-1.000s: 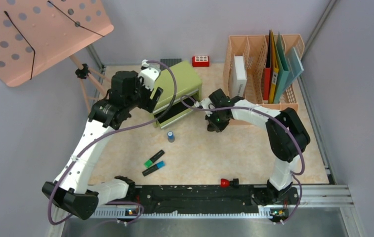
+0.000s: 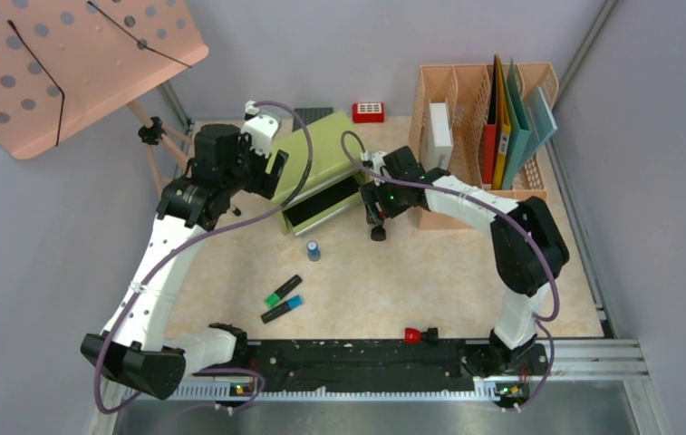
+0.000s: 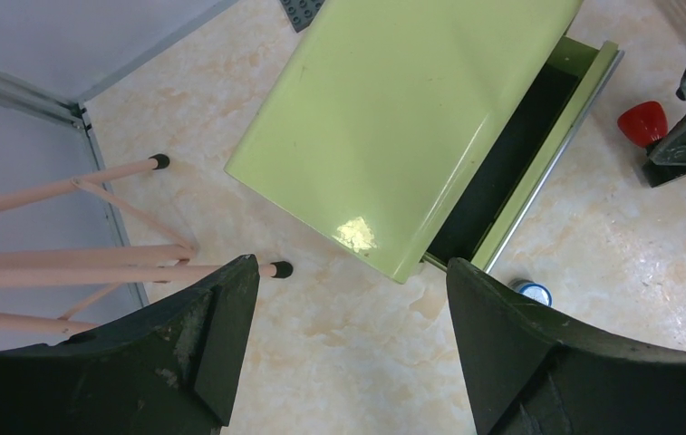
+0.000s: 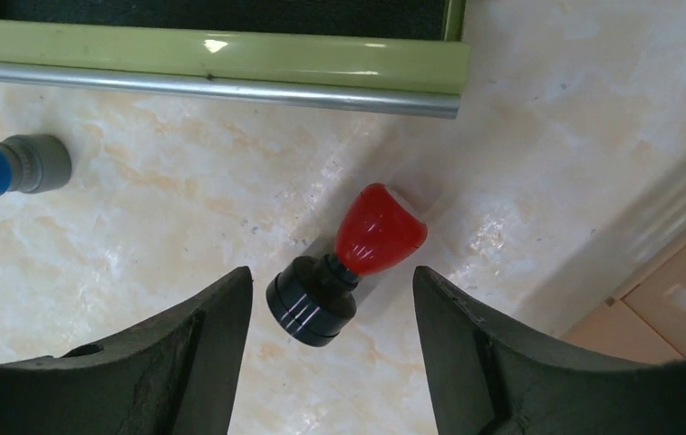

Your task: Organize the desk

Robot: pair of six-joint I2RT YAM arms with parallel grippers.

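A green box (image 2: 325, 149) with an open front drawer (image 3: 556, 145) stands at the back. A red-and-black stamp (image 4: 377, 231) lies on the desk in front of it, beneath my right gripper, which is open with nothing held. My left gripper is open and empty, above the desk at the box's left. A small blue-capped cylinder (image 2: 314, 252) stands in front of the box; two markers (image 2: 281, 308) lie nearer the front, and another red-and-black stamp (image 2: 419, 334) lies at the front edge.
A pink file organizer (image 2: 529, 195) with folders fills the back right. A pink stand (image 3: 76, 258) is at the left. A red keypad object (image 2: 368, 109) lies at the back. The front middle of the desk has free room.
My right gripper has moved back and left and lifted off the stamp, which now shows beneath it. My left arm has shifted slightly left and back.
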